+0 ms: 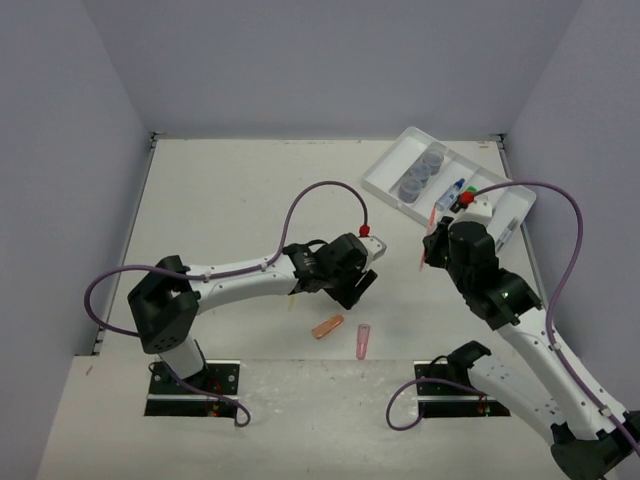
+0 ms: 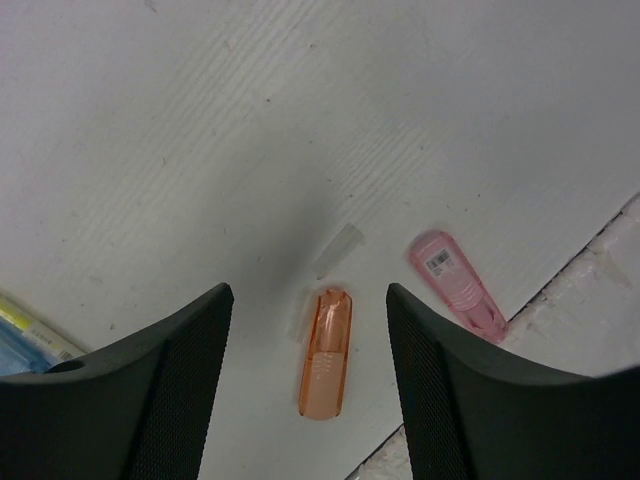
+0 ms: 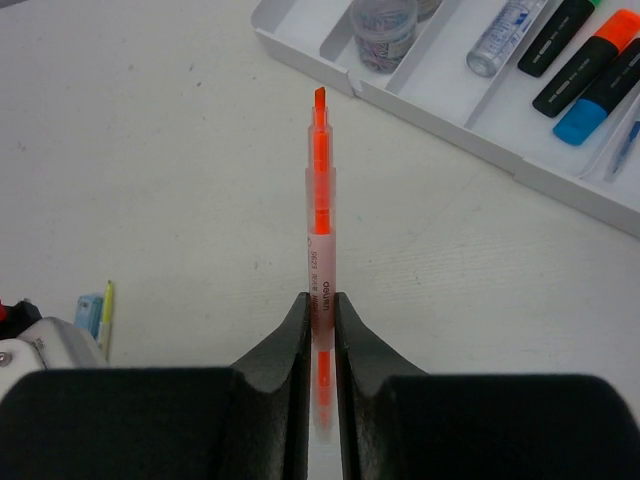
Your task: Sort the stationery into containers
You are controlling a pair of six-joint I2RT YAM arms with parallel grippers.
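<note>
My right gripper is shut on a slim orange-red stick (image 3: 322,260) with a clear sleeve and a pale printed label; it points upright in the right wrist view and shows in the top view as a thin red line (image 1: 432,218) beside the tray. My left gripper is open above the table. An orange piece (image 2: 325,365) lies below, between its fingers in the left wrist view, with a small clear strip (image 2: 340,250) just past its end. Right of them lies a pink tube-like item (image 2: 458,285). Nothing is held on the left.
A white divided tray (image 1: 410,137) stands at the back right, holding clear tubs (image 1: 410,189), markers (image 3: 590,75), a blue-white tube (image 3: 505,38) and pens. A blue piece (image 3: 88,313) and a yellow strip (image 3: 106,315) lie near the left arm. The table's back left is clear.
</note>
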